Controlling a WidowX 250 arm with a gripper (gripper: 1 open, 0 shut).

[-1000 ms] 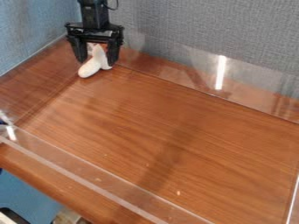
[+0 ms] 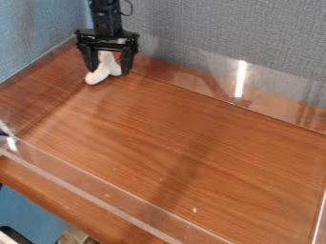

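In the back left corner of the wooden tray, a white object point(image 2: 99, 71) lies on the floor, its rounded end toward the front and its upper part between the fingers of my black gripper point(image 2: 106, 59). The gripper hangs over it from above, open, with a finger to either side. The object's exact shape is partly hidden by the gripper.
Clear walls edge the wooden floor point(image 2: 192, 152), with grey padded backing behind and at left. The middle and right of the floor are empty. A few unclear items sit outside at the lower left.
The gripper has shifted very slightly to the right and down over the white object. Little else differs.
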